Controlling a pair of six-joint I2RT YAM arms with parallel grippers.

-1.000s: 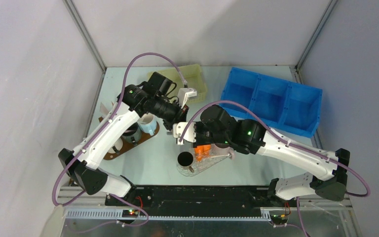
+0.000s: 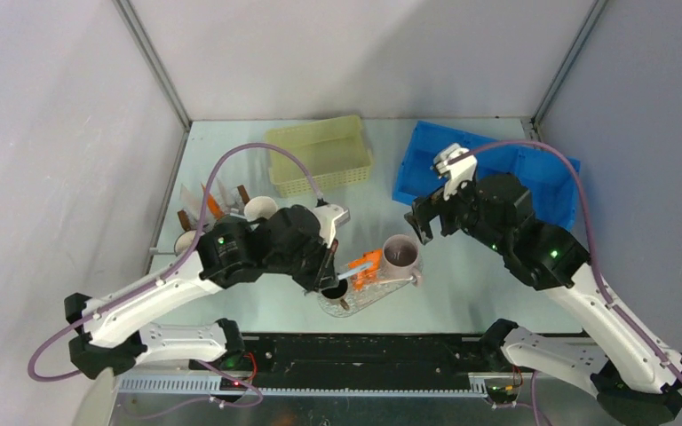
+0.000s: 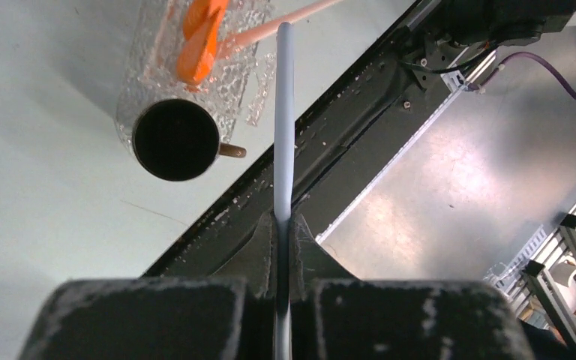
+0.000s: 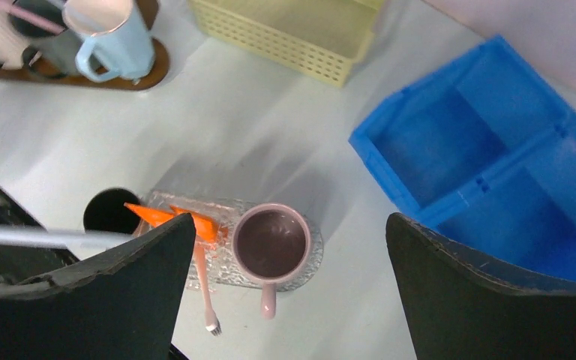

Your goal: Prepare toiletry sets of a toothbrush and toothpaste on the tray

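My left gripper (image 2: 327, 282) is over the left end of the clear textured tray (image 2: 371, 298), shut on a thin light blue-grey toothbrush (image 3: 284, 124); its handle sticks out from between the fingers. Below, the dark mug (image 3: 174, 140) stands upright at that end of the tray, the toothbrush apart from it in the left wrist view. Orange toothpaste (image 4: 203, 226) lies in the tray's middle, and a pink toothbrush (image 4: 204, 285) crosses the tray. A pinkish mug (image 4: 272, 241) occupies the other end. My right gripper is open and empty, higher up and to the right.
At the back stand a yellow basket (image 2: 360, 176) and a blue divided bin (image 2: 407, 177). Several mugs, including a light blue one (image 4: 121, 46), stand on a brown board (image 4: 159, 69) at the left. Bare table lies around the tray's right side.
The left gripper has moved toward the front, over the tray's left end. From close beside it, the right gripper has swung away to the right and back, open.
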